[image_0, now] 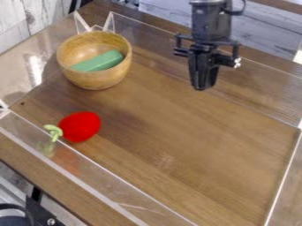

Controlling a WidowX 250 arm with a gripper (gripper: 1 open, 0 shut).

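A wooden bowl [104,75] stands at the upper left with a green oblong item [97,63] inside it. A red rounded object with a pale green stem [80,126] lies on the wooden surface [189,159] at the lower left. My dark gripper [203,72] hangs over the back right of the surface, right of the bowl, shut with nothing visible between its fingers.
Clear panels edge the work surface along the front left and right. A white wooden wall runs behind at the back. The middle and front right of the surface are empty.
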